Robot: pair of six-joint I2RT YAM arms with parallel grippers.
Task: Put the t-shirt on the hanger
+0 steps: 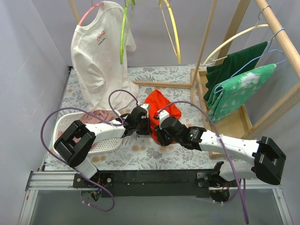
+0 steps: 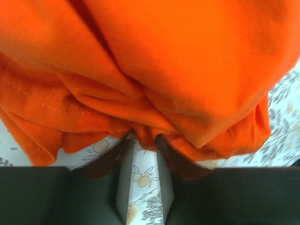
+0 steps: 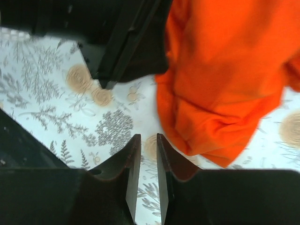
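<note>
A crumpled orange t-shirt (image 1: 161,105) lies on the floral cloth in the middle, partly covered by both arms in the top view. My left gripper is shut on a small fold at the shirt's edge, the orange cloth (image 2: 187,93) bunching between its tips. Just short of the shirt's near end stands my right gripper, its fingers a narrow gap apart with nothing between them; the orange corner (image 3: 213,136) lies just beyond. Overhead hang a green hanger (image 1: 123,35) and a yellow hanger (image 1: 174,28), both without clothes.
At left is a white basket (image 1: 61,123) holding pinkish cloth (image 1: 101,116). A white shirt (image 1: 101,51) hangs behind it. Green garments (image 1: 241,86) hang at right above a wooden tray (image 1: 246,117). The two grippers are close together, with the left one visible beside the right wrist camera.
</note>
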